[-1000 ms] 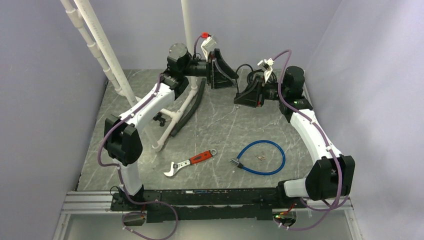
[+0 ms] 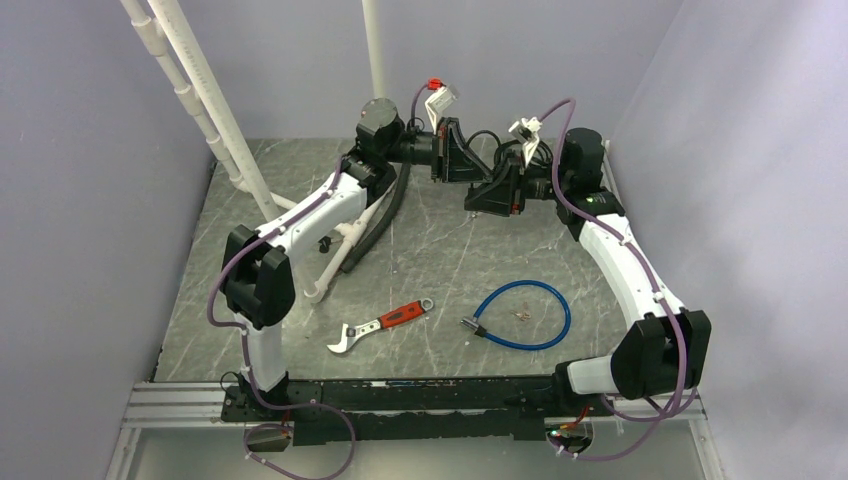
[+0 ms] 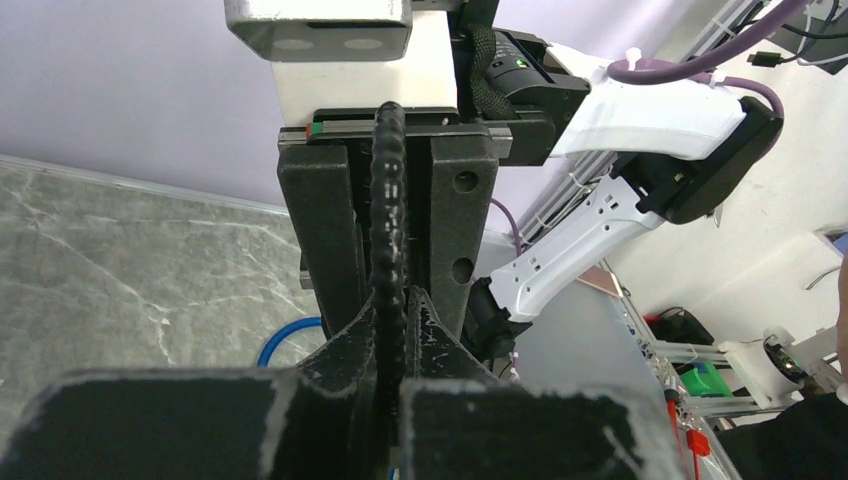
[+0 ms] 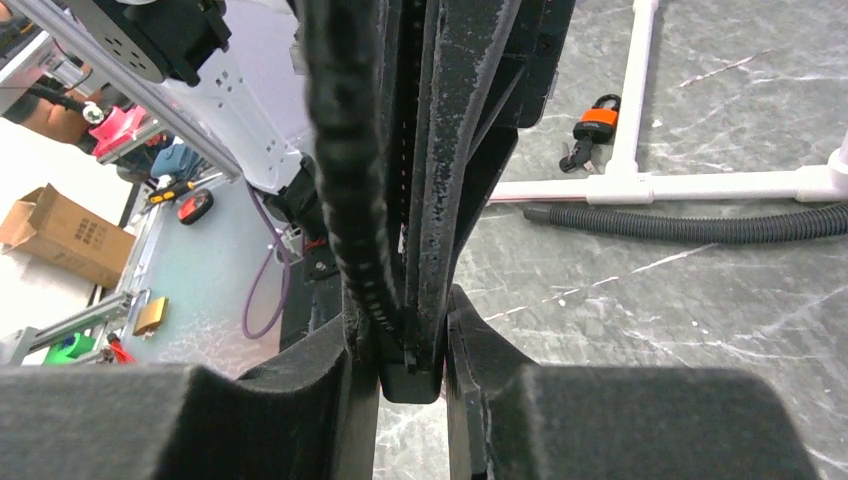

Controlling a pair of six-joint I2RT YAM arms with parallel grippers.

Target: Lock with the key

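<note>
In the top view my left gripper (image 2: 482,174) and right gripper (image 2: 472,200) meet over the back of the floor, tips close together. A black ribbed cable (image 3: 388,210) runs down to the left gripper's tips, which are shut on it. The right gripper is shut on a small black block (image 4: 410,386), with the same sort of ribbed cable (image 4: 345,170) in front of it. Whether the two held parts are joined is hidden by the fingers. An orange padlock (image 4: 597,123) lies by the white pipes, with black-headed keys (image 4: 576,157) beside it.
A blue cable loop (image 2: 567,318) lies at the front right, around several small brassy pieces (image 2: 522,314). The red-handled wrench (image 2: 402,314) is at the front left. White pipes (image 2: 350,236) and a black corrugated hose (image 2: 385,218) stand left of the clear middle floor.
My left gripper has moved right and slightly toward the front, closing the gap to the right gripper. The right arm has barely shifted. The cable between them is now less visible.
</note>
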